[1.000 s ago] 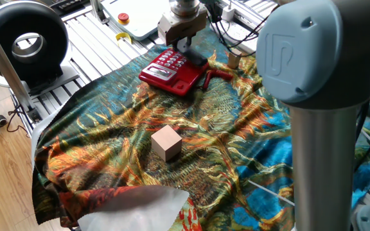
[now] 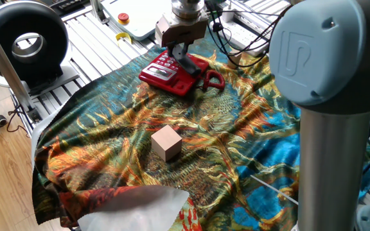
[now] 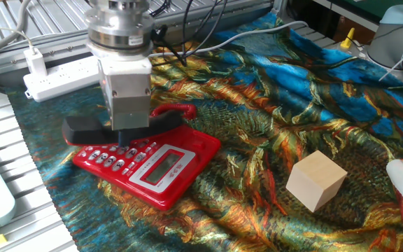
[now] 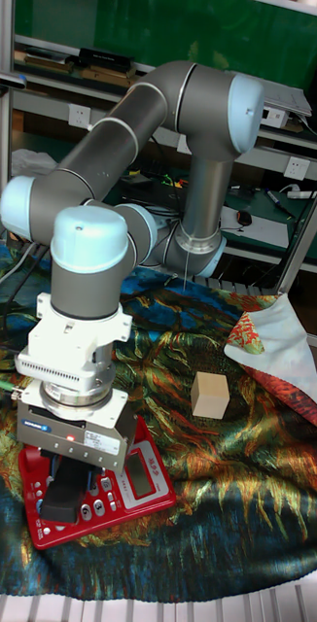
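Observation:
A red desk telephone with a grey-white keypad and small display lies on the patterned cloth. Over its keypad end is the black handset, its red coiled cord looping beside the phone. My gripper points down from above and appears shut on the handset's middle. In exterior view 3 the handset lies across the left part of the phone. Whether it touches the phone body cannot be told, and the far finger is hidden.
A plain wooden cube rests on the cloth, well clear of the phone. A white power strip and cables lie behind the gripper. At one edge the cloth corner is folded over. Open cloth surrounds the cube.
The gripper has turned, swinging the handset round with it across the phone. The cord has shifted closer to the phone. The cube and phone base have stayed put.

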